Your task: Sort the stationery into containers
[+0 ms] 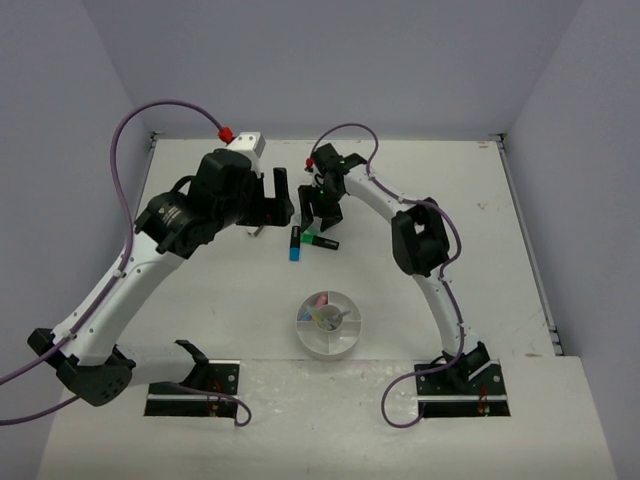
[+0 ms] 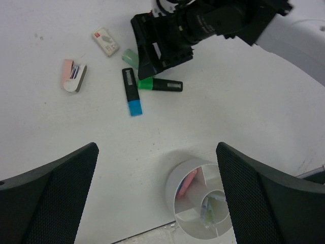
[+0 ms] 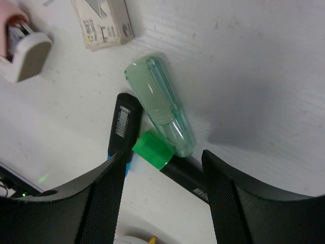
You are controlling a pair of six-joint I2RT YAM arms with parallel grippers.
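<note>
In the right wrist view a clear green highlighter lies on the table, ahead of the fingers and outside them. My right gripper has its fingers apart, with nothing held between them. A black highlighter with a green cap lies below it, partly behind the right finger. Beside them is a black highlighter with a blue end. My left gripper hangs open and empty over the table. The round divided container holds a few items, some pink and greenish.
A small staple box and a pink-and-white stapler lie left of the highlighters. Bare table stretches to the right. Both arms reach close together over the back middle.
</note>
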